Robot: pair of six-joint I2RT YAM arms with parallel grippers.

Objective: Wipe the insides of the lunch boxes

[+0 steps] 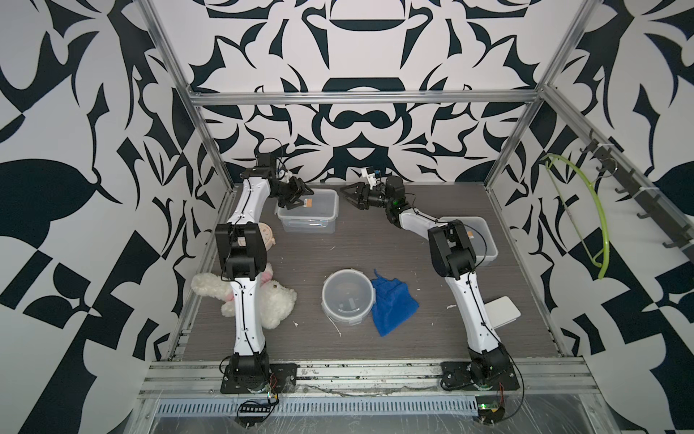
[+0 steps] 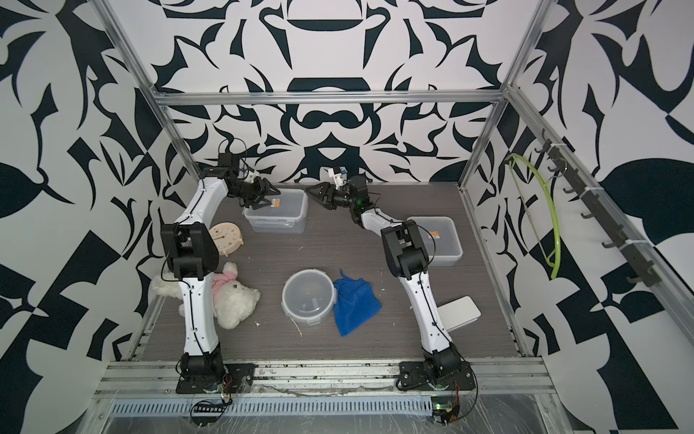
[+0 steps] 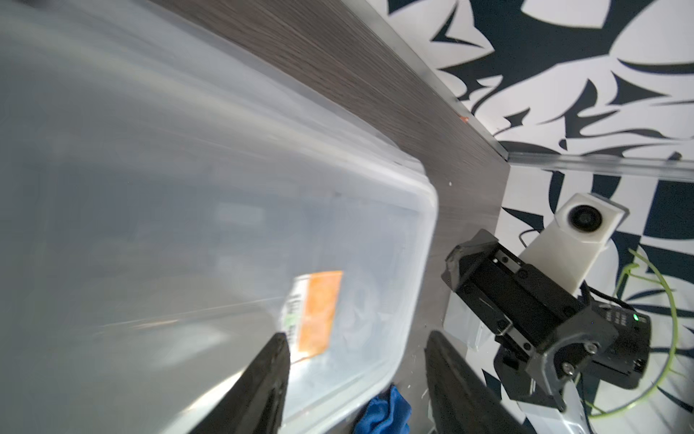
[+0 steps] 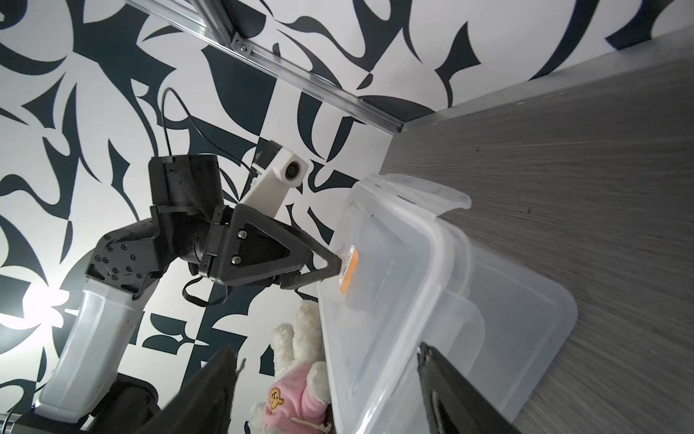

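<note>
A clear rectangular lunch box (image 1: 311, 220) with an orange label sits at the back left. My left gripper (image 1: 296, 194) is over its left part; in the left wrist view its fingertips stand apart above the box, and I cannot tell whether anything is between them. My right gripper (image 1: 350, 196) hangs open just right of the box. A second lunch box (image 1: 485, 238) sits at the right, a round container (image 1: 347, 296) at the front middle. The blue cloth (image 1: 392, 307) lies beside the round container.
A white plush toy (image 1: 278, 303) and a round wooden piece (image 2: 226, 238) are at the left. A white flat object (image 1: 502, 311) lies at the front right. A green hose (image 1: 598, 217) hangs on the right wall. The table's centre is clear.
</note>
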